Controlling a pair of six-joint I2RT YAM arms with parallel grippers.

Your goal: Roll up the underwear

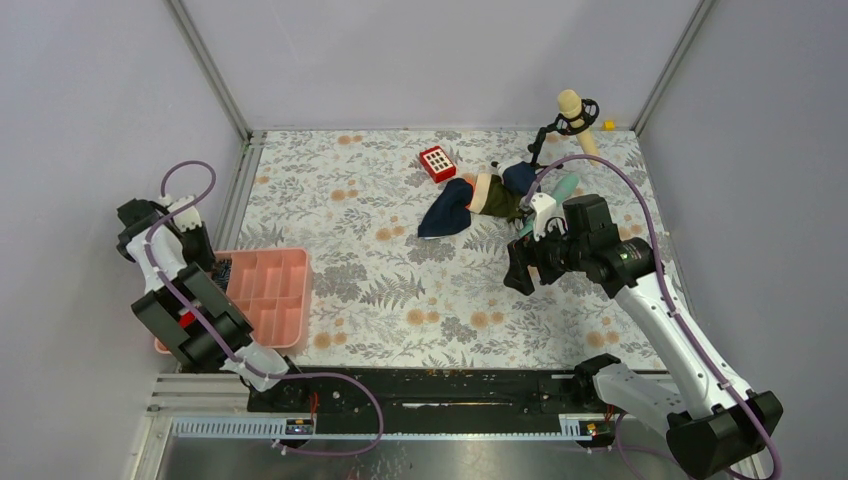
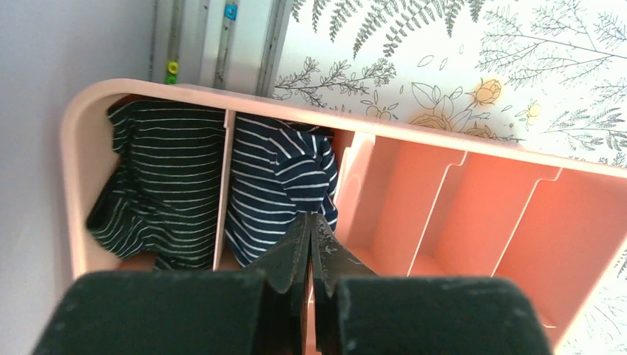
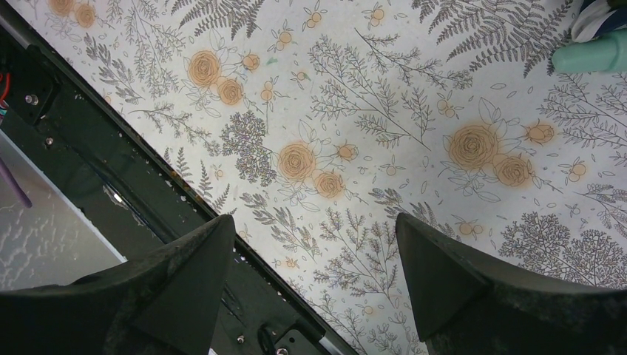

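In the left wrist view, a dark striped cloth (image 2: 174, 170) fills the leftmost compartment of the pink divided box (image 2: 473, 137). Beside it, a folded navy cloth with white stripes (image 2: 259, 192) lies in the adjoining compartment. My left gripper is shut, its tips over the lower right edge of that navy cloth; no fabric shows between them, and whether they touch it is unclear. My right gripper stands open and empty above the patterned table, right of centre in the top view.
Navy and olive clothing (image 1: 447, 208) lies at the back of the table, near a red box (image 1: 437, 164). A desk microphone (image 1: 570, 104) stands at the back right. The table's middle and front are clear. The box's right-hand compartments look empty.
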